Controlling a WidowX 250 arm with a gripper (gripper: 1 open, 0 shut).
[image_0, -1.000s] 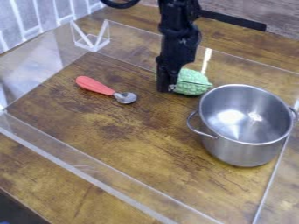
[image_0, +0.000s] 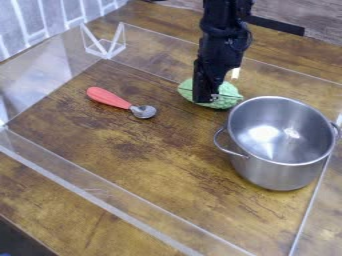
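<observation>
My black gripper (image_0: 210, 88) reaches down from the top centre, its tips at a green textured object (image_0: 222, 99), which it partly hides. It looks shut; I cannot tell that anything is between its fingers. A pink-handled metal scoop (image_0: 112, 98) lies on the wooden table to the left. A steel pot (image_0: 281, 165) with side handles stands at the right, just in front of the green object.
Clear plastic panels border the wooden table (image_0: 134, 190). A small white rack (image_0: 104, 45) stands at the back left. The middle and front of the table are clear.
The gripper is slightly to the right of where it was a second ago. Scoop and pot have not moved.
</observation>
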